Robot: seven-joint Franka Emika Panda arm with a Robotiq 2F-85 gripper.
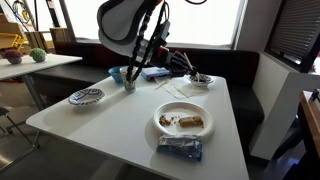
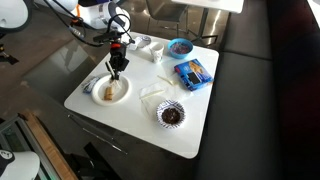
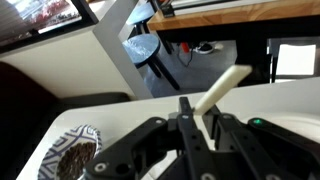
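In the wrist view my gripper is shut on a pale, flat, stick-like utensil [image 3: 224, 88], which juts out beyond the fingers; its exact kind cannot be told. From the first exterior view, my gripper [image 1: 191, 70] hangs over the table's far right part, tilted downward. The second exterior view has my gripper [image 2: 117, 73] near the white plate [image 2: 125, 92]. Brown food pieces [image 1: 188, 121] lie on that white plate [image 1: 162, 128].
A silver-blue packet [image 1: 180, 147] lies in front of the plate. A patterned bowl [image 2: 171, 114] holds dark bits. Farther along are a blue bowl [image 2: 181, 48], a white cup [image 2: 157, 50] and a blue package [image 2: 195, 75]. A patterned dish [image 1: 86, 96] stands at the left; the table's front left is clear.
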